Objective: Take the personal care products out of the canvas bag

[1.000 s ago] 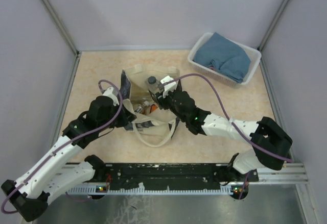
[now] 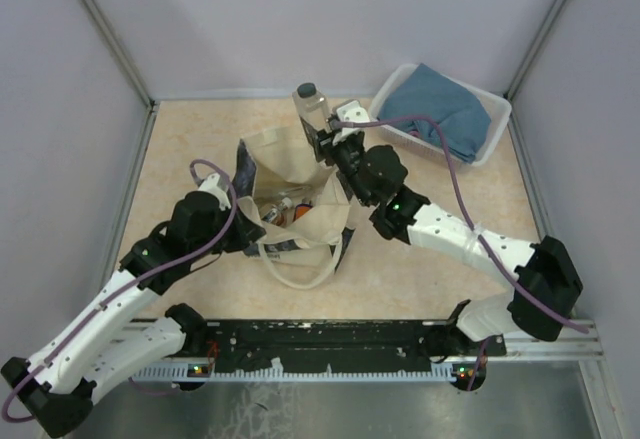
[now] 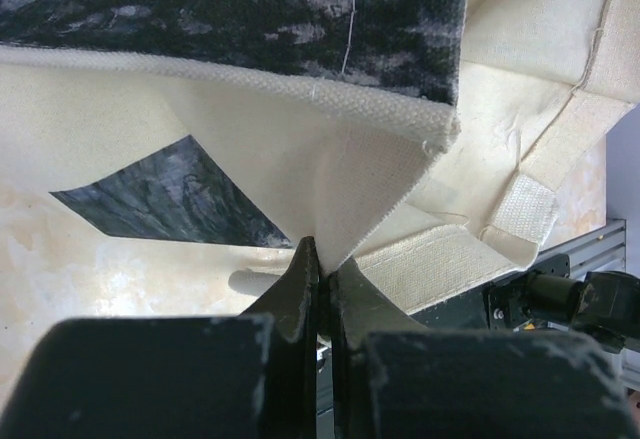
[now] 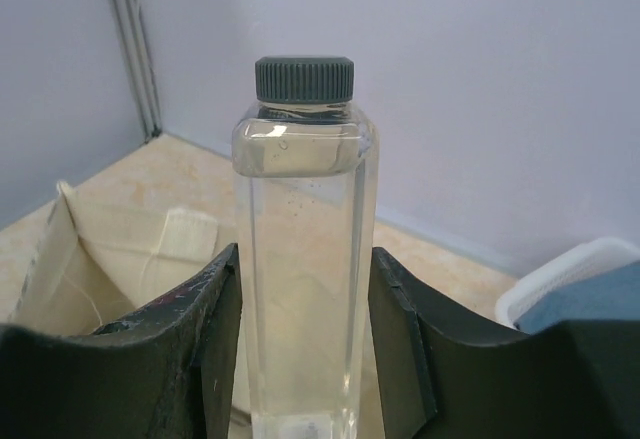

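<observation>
The open canvas bag stands mid-table, cream with dark printed panels. My left gripper is shut at its near left rim, a fold of canvas pinched between its fingertips. A clear square bottle with a dark ribbed cap stands upright between the fingers of my right gripper, which is closed on its sides. In the top view that bottle is above the bag's far right rim, clear of the opening. Inside the bag, small bottles and an orange item are partly hidden by canvas.
At the back right sits a white basket with a folded blue cloth in it. Bare table lies right of the bag and in front of the basket. Walls close off the back and sides.
My right gripper has risen out of the bag with the clear bottle, moving up and toward the back. The bag's far right side now sags lower. My left arm stays in place.
</observation>
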